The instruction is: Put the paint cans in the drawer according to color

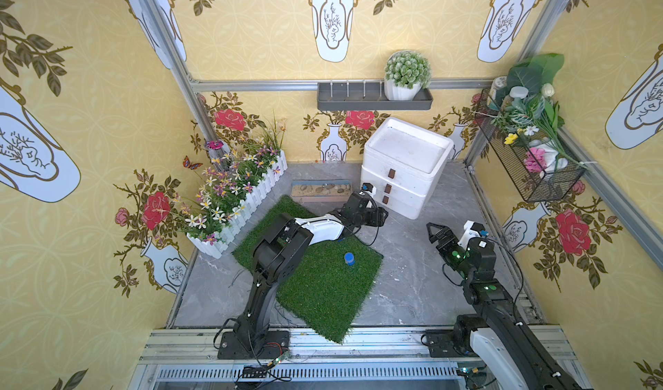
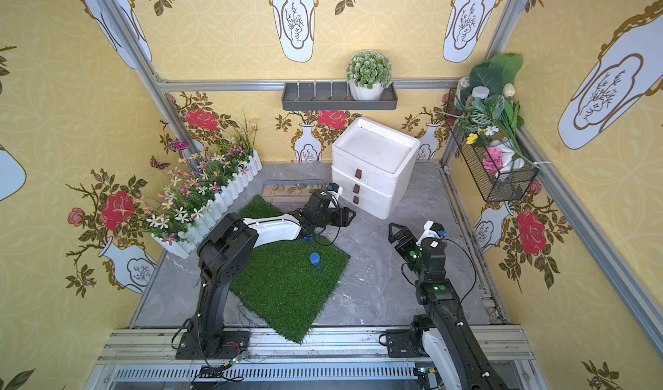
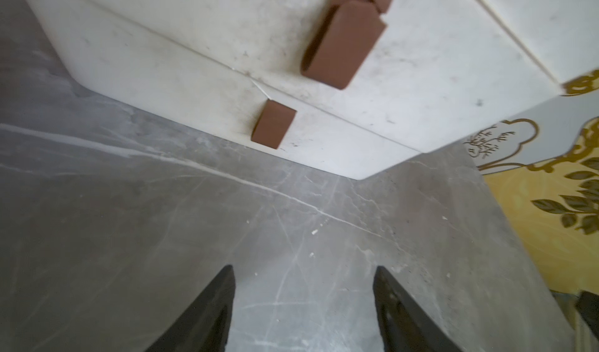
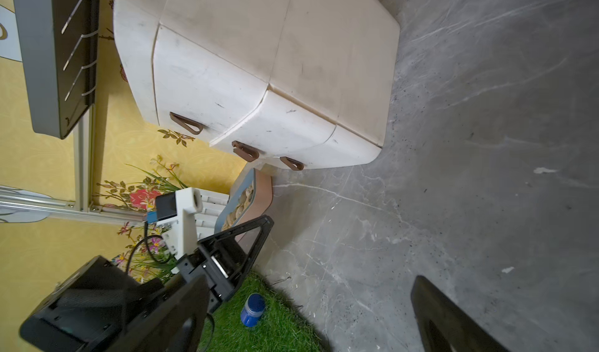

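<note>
A white three-tier drawer unit [image 1: 407,155] stands at the back right, all drawers closed, brown handles on its front. My left gripper [image 1: 378,217] is low in front of it; in the left wrist view its fingers stand apart, empty, facing two handles [image 3: 340,43]. A blue paint can [image 1: 349,258] is on the green mat [image 1: 317,300]; the top right view shows a second blue spot [image 2: 307,238] behind the left arm. My right gripper [image 2: 397,232] is open and empty over the table's right side.
A flower planter [image 1: 234,217] lines the left, a stone tray [image 1: 321,191] the back. A grey shelf [image 1: 352,103] and wire basket [image 1: 525,176] hang on the walls. Bare table [image 1: 407,265] lies between the grippers.
</note>
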